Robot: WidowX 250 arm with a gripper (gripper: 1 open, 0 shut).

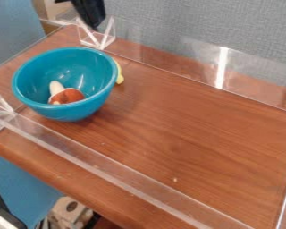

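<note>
A teal bowl (97, 94) stands at the left of the wooden table. Inside it lie a reddish-orange round object (68, 96) and a pale piece beside that. A small yellow object shows just behind the bowl's right side, partly hidden. The dark gripper (88, 11) is high above and behind the bowl, mostly cut off by the top edge, so its fingertips and their state cannot be made out.
Clear plastic barriers (223, 63) edge the table (206, 134) along the back and front. The middle and right of the table are bare. A grey wall stands behind.
</note>
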